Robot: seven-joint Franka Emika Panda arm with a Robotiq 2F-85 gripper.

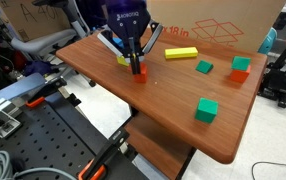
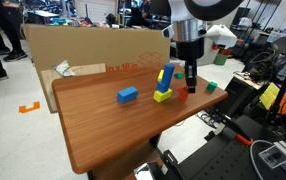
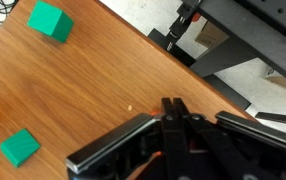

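In the first exterior view my gripper (image 1: 138, 69) points down over a small red block (image 1: 141, 78) near the table's front edge. Its fingers stand close together there, with the block's red showing at the tips. From the other side, the red block (image 2: 183, 94) shows beneath the gripper. Looking down from the wrist, a gap remains between the two dark fingers, and only a sliver of red shows near them. Whether both fingers touch the block is hidden.
Close by stand yellow blocks (image 2: 163, 96) with an upright blue block (image 2: 165, 78) on them. A second blue block (image 2: 127, 95) lies apart. Green blocks (image 1: 206, 110) and a green-on-red stack (image 1: 241, 64) occupy the other end. A long yellow block (image 1: 181, 51) lies behind.
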